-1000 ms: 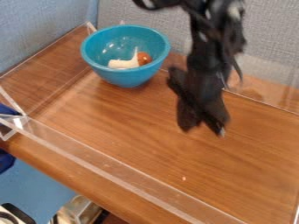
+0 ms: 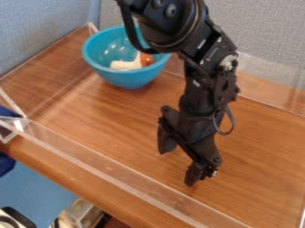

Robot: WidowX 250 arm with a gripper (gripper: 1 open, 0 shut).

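Note:
My black gripper [image 2: 184, 162] is low over the bare wooden table, right of centre, its fingertips near or on the surface and apart, with nothing visible between them. A turquoise bowl [image 2: 119, 75] at the back left, partly behind my arm, holds a white item [image 2: 127, 64] and a small orange one [image 2: 148, 60].
The wooden table [image 2: 95, 134] is clear in the middle and front. A grey textured wall [image 2: 265, 49] stands behind it. Blue items and clutter sit off the table's left edge and at the lower left.
My gripper has come down and toward the front, from beside the bowl to low over the table. The bowl and its contents have not visibly moved.

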